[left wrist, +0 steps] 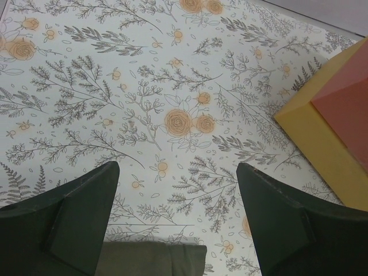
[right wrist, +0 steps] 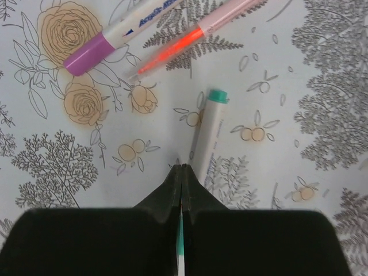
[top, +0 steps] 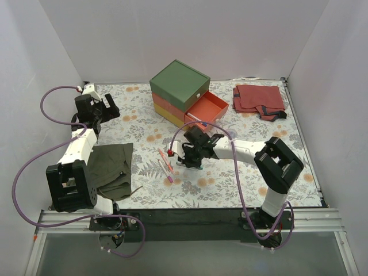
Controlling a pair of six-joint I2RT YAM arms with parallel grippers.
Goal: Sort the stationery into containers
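In the right wrist view a white marker with teal ends (right wrist: 208, 138) lies on the cloth. My right gripper is shut, its fingertips touching each other with nothing between them; the marker runs outside them, its lower part largely hidden behind the fingers. Farther up lie a white marker with a purple cap (right wrist: 115, 40) and a clear pink-orange pen (right wrist: 190, 40), close together. At upper left in the top view, my left gripper (top: 110, 109) stands open and empty, over bare cloth. The drawer box (top: 179, 86) has an open orange drawer (top: 217, 103) holding a pen.
A folded dark red pouch (top: 259, 99) lies at the back right. Dark grey-green fabric (top: 112, 164) covers the left side, partly beneath the left arm. Patterned cloth (top: 138, 103) is bare between the left arm and the box.
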